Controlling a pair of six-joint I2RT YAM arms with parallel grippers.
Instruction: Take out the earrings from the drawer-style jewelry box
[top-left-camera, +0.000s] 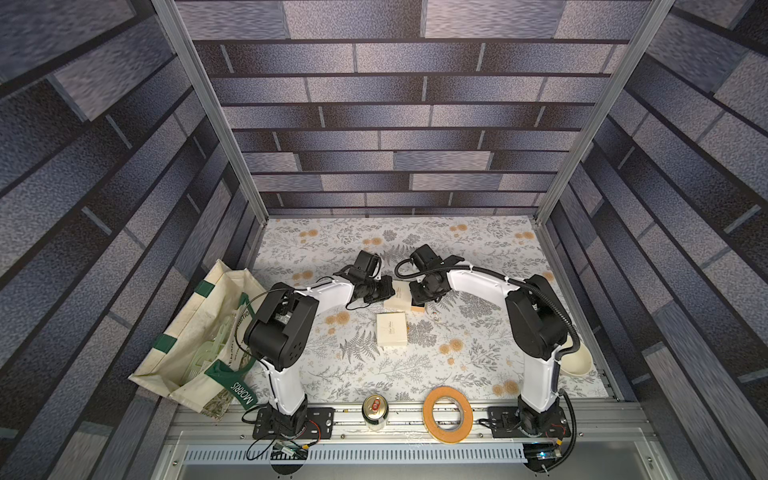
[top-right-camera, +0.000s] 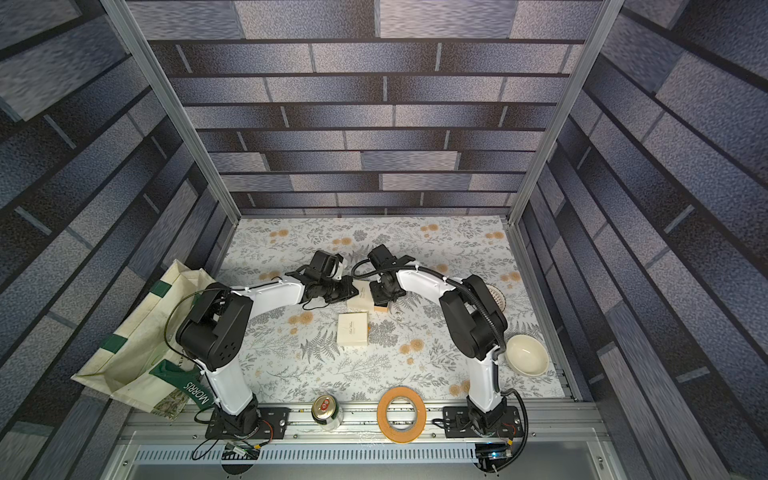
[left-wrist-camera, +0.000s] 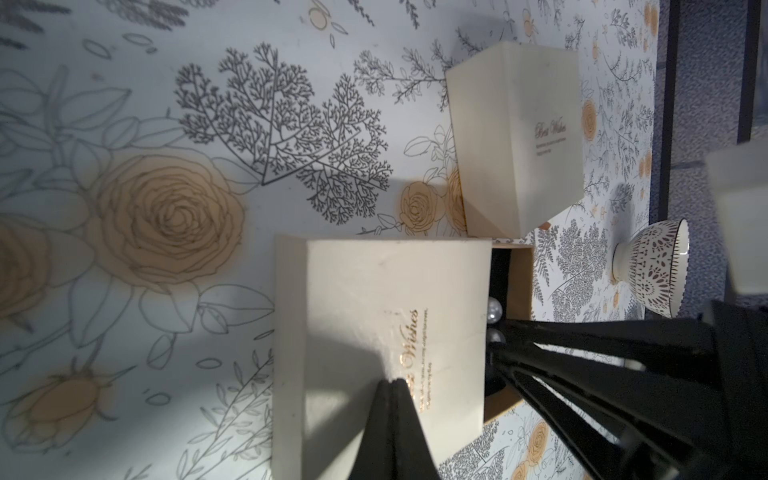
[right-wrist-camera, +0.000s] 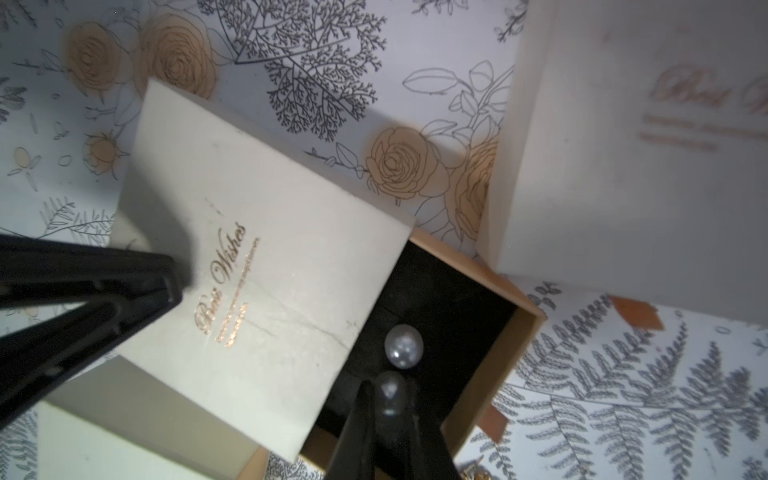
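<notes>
A white drawer jewelry box (right-wrist-camera: 256, 264) lettered "Best Wishes" has its drawer (right-wrist-camera: 504, 352) pulled partly out, showing two pearl earrings (right-wrist-camera: 404, 345) on black lining. My left gripper is shut at the box sleeve, with nothing visible between its fingers. My right gripper reaches into the drawer, its fingertips slightly apart around the lower pearl; whether it grips it is unclear.
A second white box (top-left-camera: 391, 328) lies in front of the open one. A canvas bag (top-left-camera: 184, 336) stands at left, a bowl (top-right-camera: 526, 356) at right. A can (top-left-camera: 375, 409) and tape roll (top-left-camera: 448, 398) sit along the front edge.
</notes>
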